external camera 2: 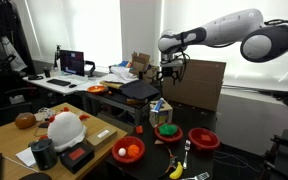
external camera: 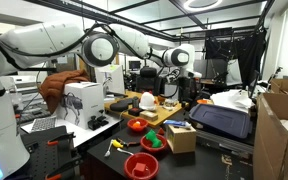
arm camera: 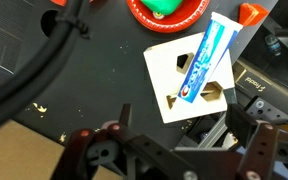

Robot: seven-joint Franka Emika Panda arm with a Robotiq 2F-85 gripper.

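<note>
My gripper [external camera: 189, 98] hangs in the air behind and above a pale cardboard box [external camera: 181, 141], its fingers apart. In the wrist view the gripper has widely spaced dark fingers and nothing between them. Below, the box top [arm camera: 165, 67] shows cut-out holes. A blue-and-white toothpaste tube [arm camera: 209, 55] lies slantwise across that top, clear of the fingers. From the other side, the gripper [external camera 2: 171, 76] appears above and slightly right of the box [external camera 2: 161, 117].
A red bowl [external camera 2: 202, 148] and a bowl holding a green object [external camera 2: 168, 130] stand near the box. Other clutter includes a yellow banana [external camera 2: 177, 173] and a dark grey tray [external camera: 220, 121]. A tall cardboard box [external camera: 280, 135] borders the right side. Dark tabletop lies bare at front right.
</note>
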